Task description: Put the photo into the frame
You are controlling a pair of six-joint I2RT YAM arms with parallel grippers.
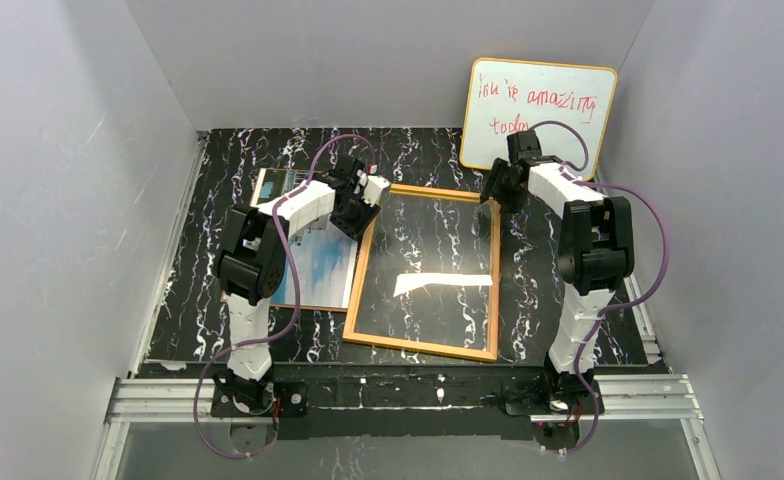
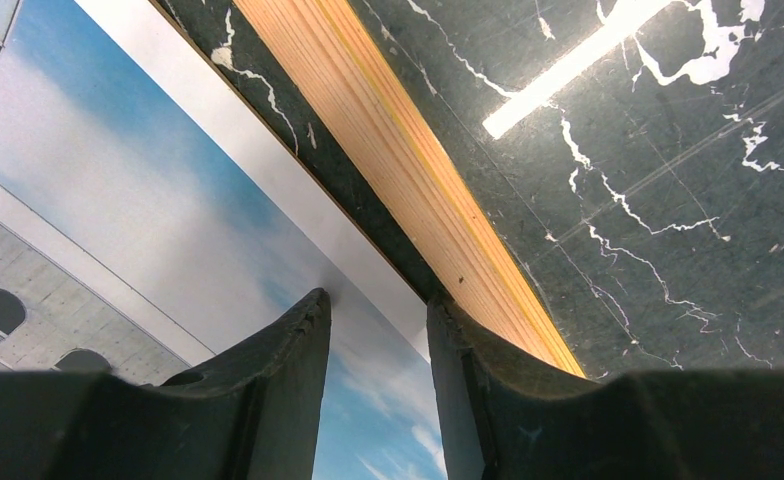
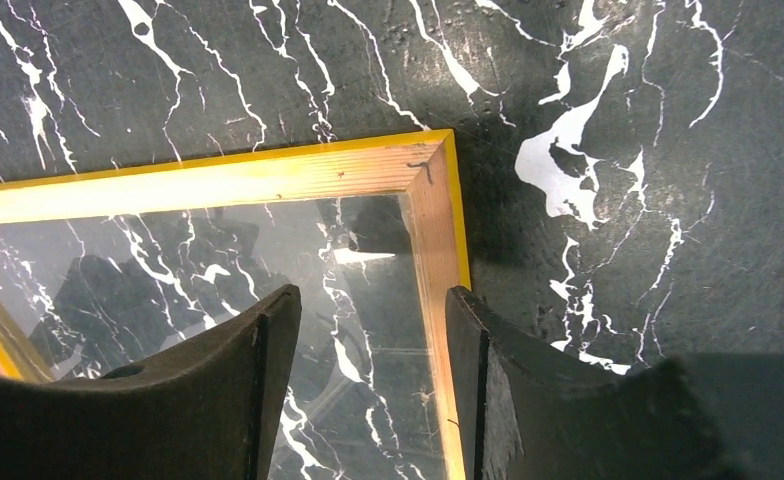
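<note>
The photo, a board with a blue cloudy picture and white border, lies flat left of the wooden frame. Over the photo's right edge, in the left wrist view, my left gripper is part open. One of its fingers is above the picture, the other near the narrow gap beside the frame's rail. At the frame's far right corner, my right gripper stands part open, the right rail between its fingers near the right one. Whether either gripper touches anything is unclear.
A whiteboard with red writing leans at the back right. Clear glare-streaked sheeting seems to fill the frame. Dark marbled table is bare to the right of the frame.
</note>
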